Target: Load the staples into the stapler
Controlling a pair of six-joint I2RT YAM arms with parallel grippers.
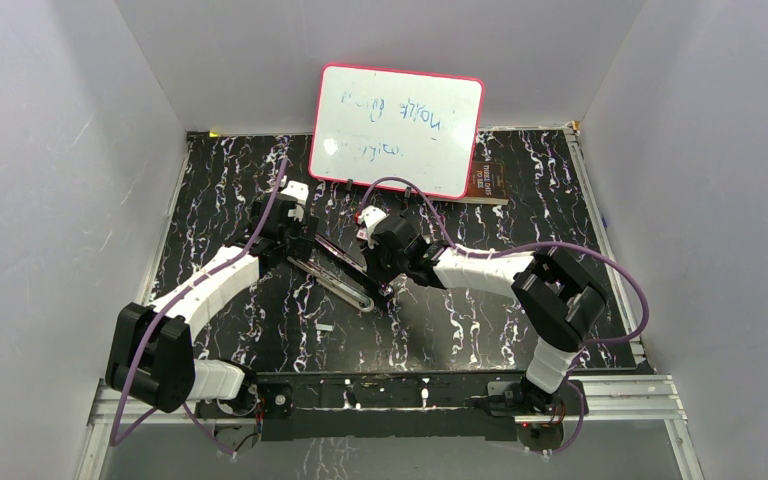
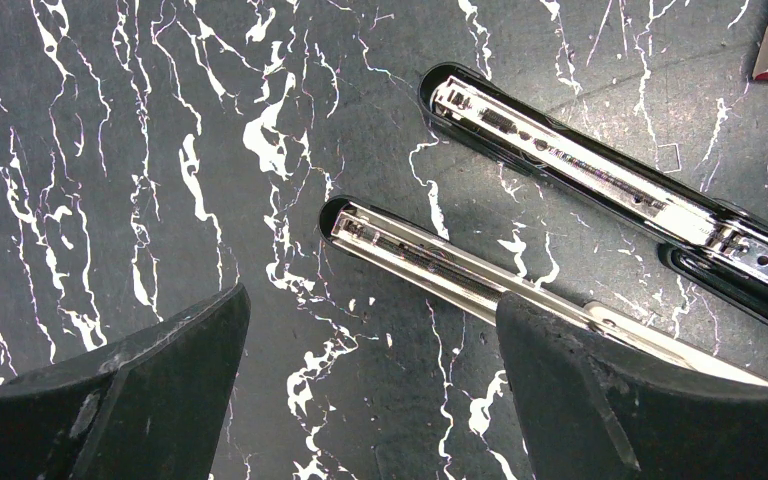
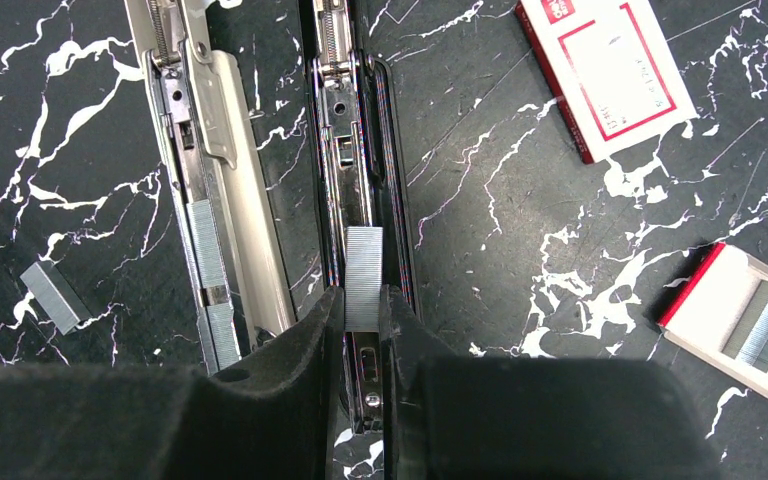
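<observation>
The black stapler lies opened flat on the table, its metal channel facing up. Over that channel is a strip of staples, its near end between the tips of my right gripper, which is shut on it. Whether the strip rests in the channel or hovers just above, I cannot tell. Beside it lies an opened cream stapler with staples in its channel. My left gripper is open and empty, above the table by the cream stapler's end; the black stapler is farther right.
A loose staple strip lies left of the cream stapler. To the right are a closed staple box and an open box with strips inside. A whiteboard stands at the back, a book beside it.
</observation>
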